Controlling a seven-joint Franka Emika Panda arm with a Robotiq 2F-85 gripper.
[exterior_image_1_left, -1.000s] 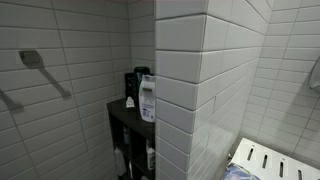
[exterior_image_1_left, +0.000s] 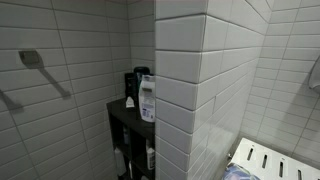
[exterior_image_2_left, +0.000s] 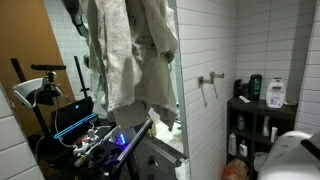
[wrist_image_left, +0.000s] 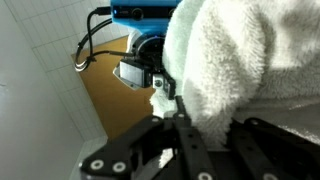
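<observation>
A white towel (wrist_image_left: 225, 65) fills much of the wrist view, bunched where my gripper is shut on it. Its folds spread upward and to the right from the dark fingers. In exterior view 2 a pale towel (exterior_image_2_left: 135, 60) hangs in long folds from above the top edge of the picture, its lower end loose. No gripper can be made out in either exterior view.
A dark shelf (exterior_image_1_left: 122, 112) with a white bottle (exterior_image_1_left: 147, 98) on top stands in the tiled corner. Wall hooks (exterior_image_2_left: 206, 78) stick out left of it. A slotted white bench (exterior_image_1_left: 270, 158) is at lower right. Cables and equipment (exterior_image_2_left: 90, 135) crowd the left of exterior view 2.
</observation>
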